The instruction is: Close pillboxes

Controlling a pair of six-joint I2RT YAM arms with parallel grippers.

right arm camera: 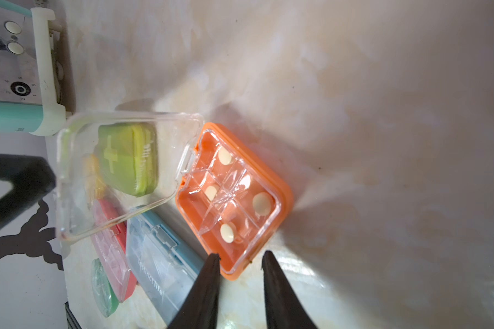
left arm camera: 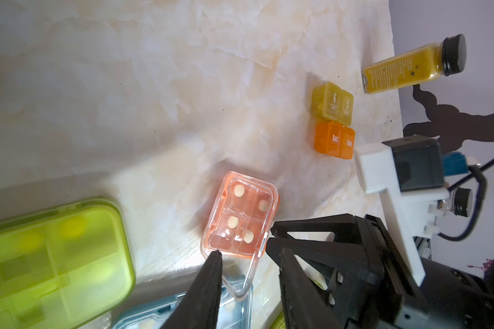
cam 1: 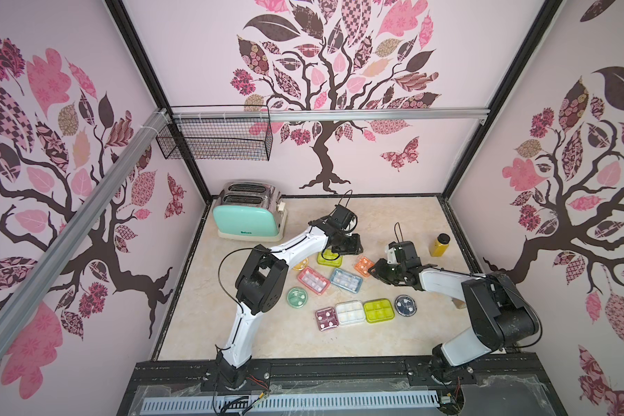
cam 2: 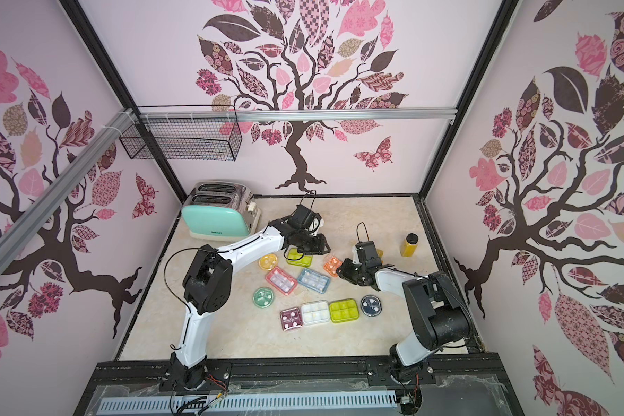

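Observation:
A small orange pillbox [right arm camera: 203, 230] with pale round pills sits on the table, its clear lid [right arm camera: 173, 118] raised on the hinge side. Close to that lid's outer face is a dark left finger [right arm camera: 16, 189]; whether they touch I cannot tell. In the left wrist view my left gripper is part open, and the lid's clear edge shows beyond the gap between its fingers. My right gripper is parted too, its fingertips near the orange box's front corner. Neither grips anything that I can see.
Pillboxes stand close by: lime [cam 1: 329, 261], pink [cam 1: 313, 280], blue [cam 1: 346, 280], round green [cam 1: 297, 297], and a front row with maroon [cam 1: 326, 319] and white [cam 1: 350, 312]. A yellow bottle [cam 1: 439, 245] is at right, a toaster [cam 1: 248, 218] back left. Table behind the orange box is clear.

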